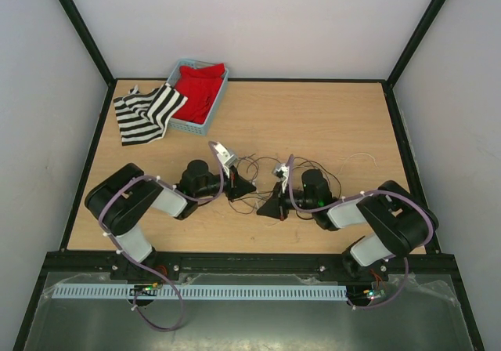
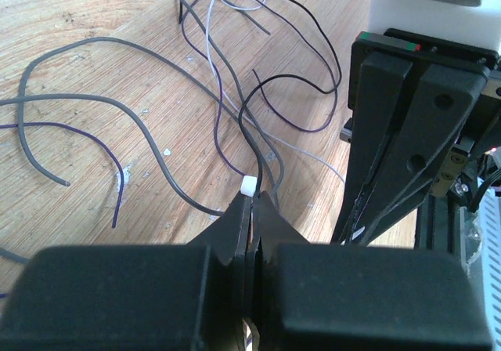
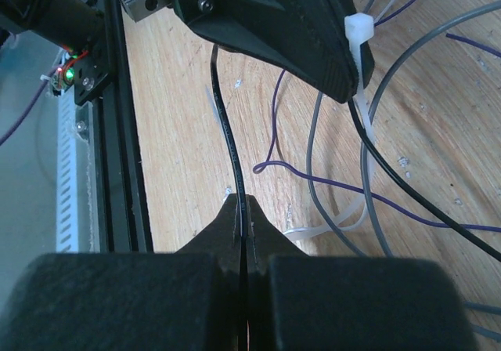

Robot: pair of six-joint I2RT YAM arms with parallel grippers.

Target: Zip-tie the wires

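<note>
My left gripper is shut at the wires, with the zip tie's white head (image 2: 248, 185) at its fingertips; whether the tie is pinched cannot be told. In the right wrist view the white strap (image 3: 359, 92) runs down from that head beside the left fingertip and curves among the grey wires (image 3: 311, 143). A black wire (image 3: 227, 124) comes from behind the left gripper and enters my right gripper, which is shut on it. From above, the left gripper (image 1: 249, 188) and right gripper (image 1: 264, 210) are close together over the wires.
Loose grey, black and purple wires (image 2: 94, 135) spread around both grippers. A blue basket (image 1: 222, 100) with a red cloth (image 1: 202, 88) and a striped cloth (image 1: 145, 116) occupies the back left. A thin pale strand (image 1: 356, 154) lies to the right. The table's back right is clear.
</note>
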